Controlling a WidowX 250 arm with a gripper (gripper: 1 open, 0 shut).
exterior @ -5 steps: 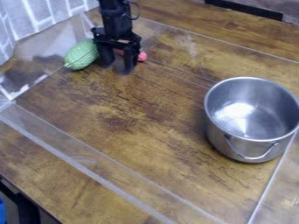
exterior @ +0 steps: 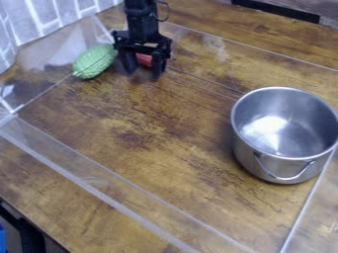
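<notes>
The black gripper (exterior: pixel 142 57) is low at the back of the wooden table, over a red object (exterior: pixel 146 61) that is mostly hidden behind it. Whether the fingers hold it is unclear. A pale green ridged vegetable-like object (exterior: pixel 93 61) lies just left of the gripper. A large steel pot (exterior: pixel 282 119) stands at the right.
The middle and front of the table (exterior: pixel 145 158) are clear. Clear strips or panels run along the left and right edges. A light patterned cloth (exterior: pixel 27 30) is at the back left.
The gripper has shifted slightly right, covering more of the red object's right part. The green object and pot have not moved.
</notes>
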